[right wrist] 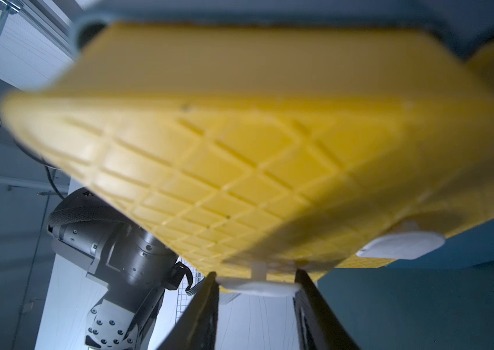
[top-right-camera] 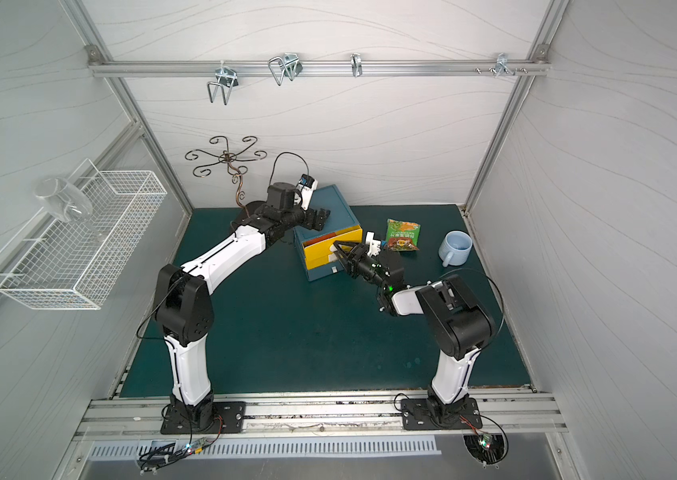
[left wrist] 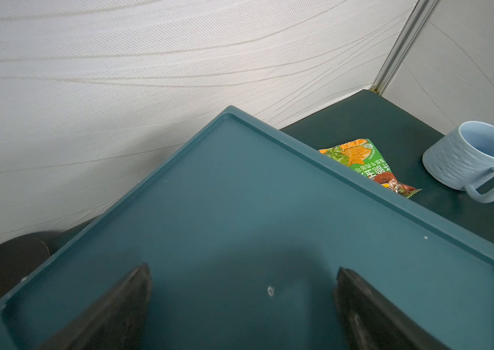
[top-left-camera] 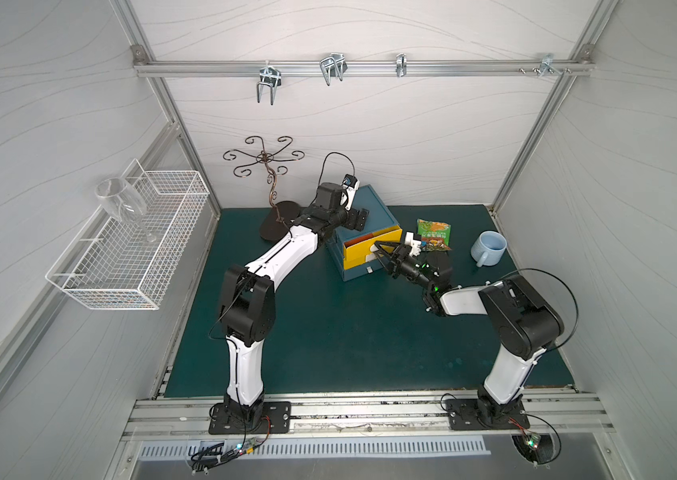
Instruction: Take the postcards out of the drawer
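Observation:
A blue drawer box (top-left-camera: 374, 209) stands at the back middle with its yellow drawer (top-left-camera: 354, 253) at the front, slightly out; reddish contents show inside, too small to identify as postcards. My left gripper stands open over the box's top, its fingertips blurred at the bottom of the left wrist view. My right gripper is at the drawer's front, its fingers part open either side of the white handle (right wrist: 247, 285); whether they grip it I cannot tell.
A snack packet (top-left-camera: 433, 232) and a light blue mug (top-left-camera: 489, 246) lie to the right. A metal stand (top-left-camera: 278, 224) is behind my left arm. A wire basket (top-left-camera: 146, 288) hangs on the left. The front of the table is clear.

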